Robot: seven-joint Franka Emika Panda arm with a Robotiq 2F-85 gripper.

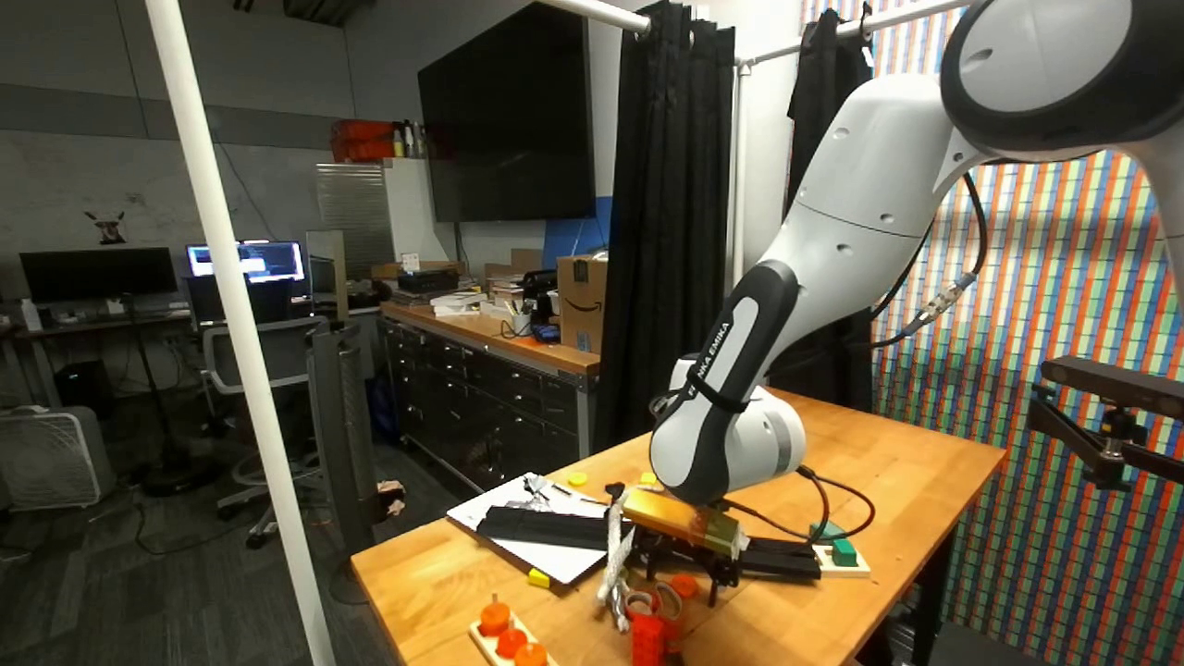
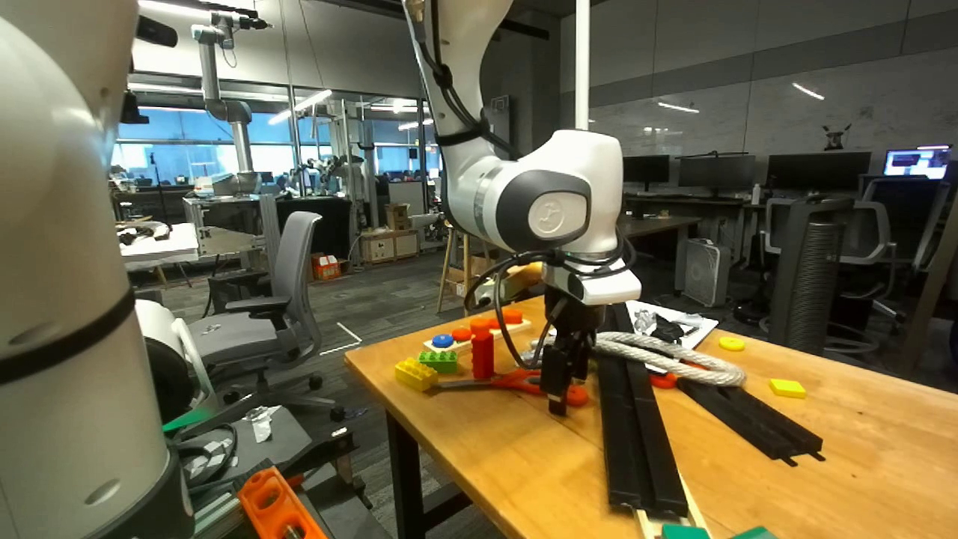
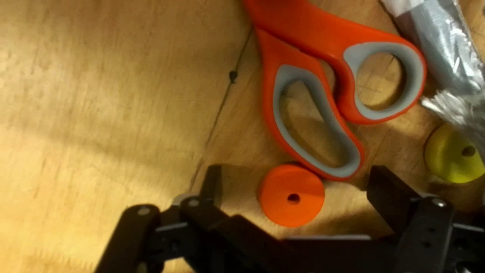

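Observation:
In the wrist view, an orange disc (image 3: 292, 195) with a small centre hole lies on the wooden table between my open gripper's (image 3: 298, 182) two black fingers, with bare wood on either side of it. Orange-handled scissors (image 3: 313, 32) lie just beyond, one grey-lined loop close against or touching the disc. Exterior view 2 shows my gripper (image 2: 561, 404) low over the table, in front of the disc (image 2: 577, 395) and beside the scissors (image 2: 516, 381). From exterior view 1 the disc (image 1: 684, 584) shows partly, near the gripper.
A yellow disc (image 3: 454, 154) and a silvery rope end (image 3: 461, 109) lie on the right in the wrist view. Black track pieces (image 2: 629, 422) lie close to the gripper. Green and yellow blocks (image 2: 415, 373) and a red block tower (image 2: 483, 350) stand nearby. Bare table (image 2: 503, 449) lies in front.

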